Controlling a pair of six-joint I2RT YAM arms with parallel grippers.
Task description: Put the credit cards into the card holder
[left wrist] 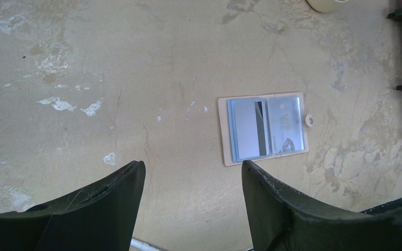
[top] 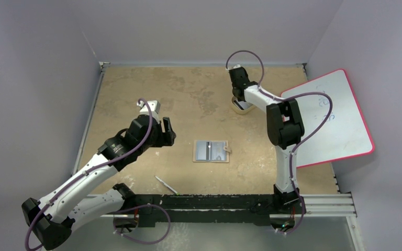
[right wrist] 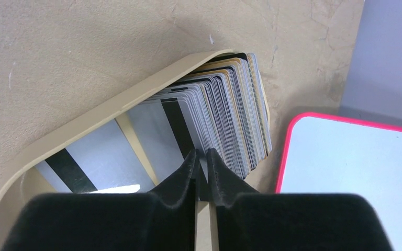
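A beige tray point(right wrist: 112, 104) at the back right holds a dense row of credit cards point(right wrist: 225, 110), with a few lying flat to the left of the row. My right gripper is down at the front cards of the row, fingertips close together; whether a card is between them is unclear. The card holder point(left wrist: 285, 125), a small board with clear sleeves and cards in it, lies at the front middle. My left gripper hangs left of it, open and empty.
A whiteboard point(top: 327, 120) with a red rim fills the right side. A pen point(top: 166, 184) lies near the front edge. The left and middle of the table are mostly clear.
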